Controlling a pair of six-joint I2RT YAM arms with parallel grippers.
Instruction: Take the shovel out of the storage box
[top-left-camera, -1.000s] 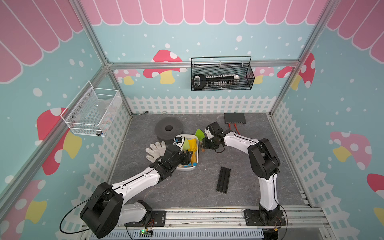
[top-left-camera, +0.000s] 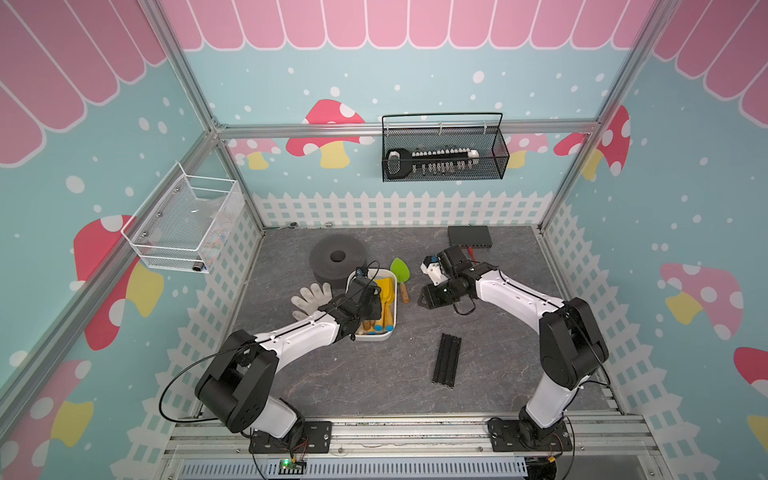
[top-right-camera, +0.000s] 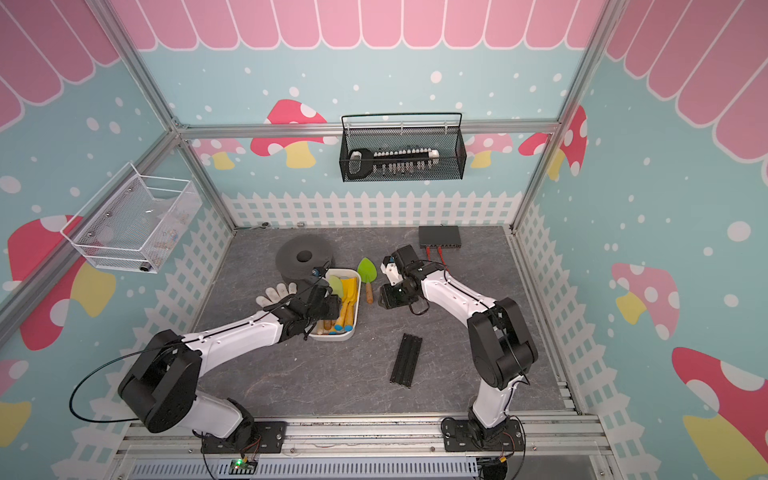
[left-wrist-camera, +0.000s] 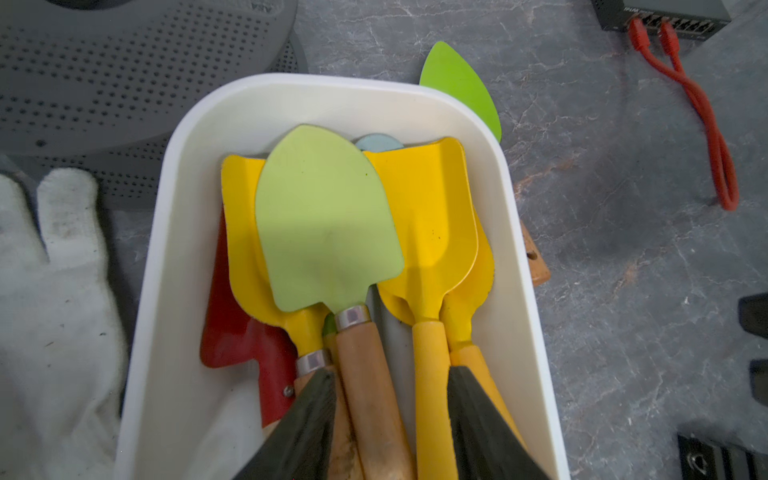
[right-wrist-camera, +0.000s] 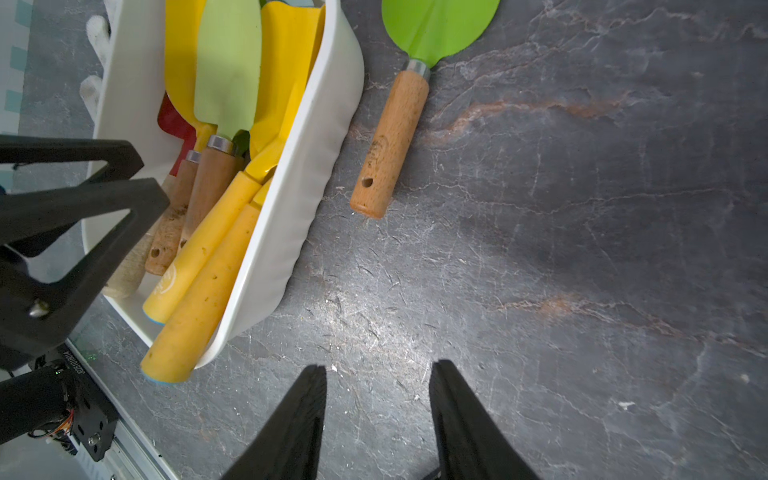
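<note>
The white storage box (left-wrist-camera: 528, 336) holds several shovels: a pale green one with a wooden handle (left-wrist-camera: 328, 216) lies on top, among yellow ones (left-wrist-camera: 424, 224) and a red one (left-wrist-camera: 272, 360). My left gripper hangs open above the handles, nothing visibly held. A bright green shovel (right-wrist-camera: 392, 136) lies on the table just right of the box. My right gripper is open over bare table, right of the box and that shovel.
A white glove (left-wrist-camera: 56, 304) lies left of the box, a grey perforated disc (top-left-camera: 320, 256) behind it. A black device with red cables (top-right-camera: 440, 234) is at the back right; a black rack (top-left-camera: 446, 360) lies front right. The table's middle right is mostly clear.
My right arm has moved right, away from the box and the green shovel. My left arm has shifted slightly over the box, upward in the top left view.
</note>
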